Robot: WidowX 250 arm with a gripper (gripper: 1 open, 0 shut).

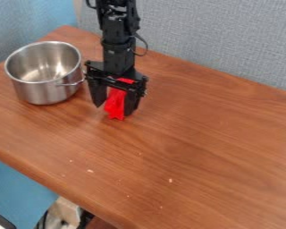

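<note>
My black gripper point(114, 98) is low over the table, its fingers on either side of a red object point(115, 108) that stands just right of a steel pot point(40, 86). The gripper body hides part of the red object, and I cannot tell whether the fingers are closed on it or only around it.
The wooden table point(206, 152) is clear across the right and front. Its left edge runs diagonally beside a blue surface point(14, 188). A grey textured wall point(217, 36) stands behind.
</note>
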